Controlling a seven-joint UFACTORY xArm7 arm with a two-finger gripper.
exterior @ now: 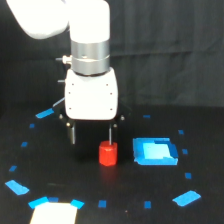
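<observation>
A small red block [107, 154] rests on the dark table near the middle of the camera view. My gripper [93, 133] points down just behind and to the left of it, with its two dark fingers standing wide apart. The right finger [113, 130] comes down right at the block's upper edge; whether it touches cannot be told. Nothing shows held between the fingers. To the block's right lies a blue square [138, 153] with a white middle.
A pale flat piece [53, 213] lies at the bottom left edge over blue tape. Blue tape strips [186, 198] and several small blue marks are scattered over the dark surface. The table between the block and the front edge is clear.
</observation>
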